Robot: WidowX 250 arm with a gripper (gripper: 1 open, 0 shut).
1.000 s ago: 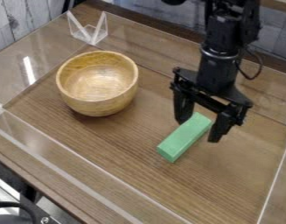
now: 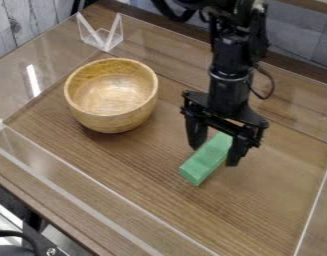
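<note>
The black gripper (image 2: 222, 125) hangs over a green rectangular object (image 2: 201, 166) lying diagonally on the wooden table. The gripper is open, its two fingers spread above and around the object's upper end, which is partly hidden by them.
A yellow-tan bowl (image 2: 110, 114) sits to the left on the table (image 2: 86, 190). A clear acrylic stand (image 2: 103, 35) is at the back left. The table's front and right parts are clear.
The arm and gripper have shifted a little to the left and now look more upright. The green object and bowl appear unmoved.
</note>
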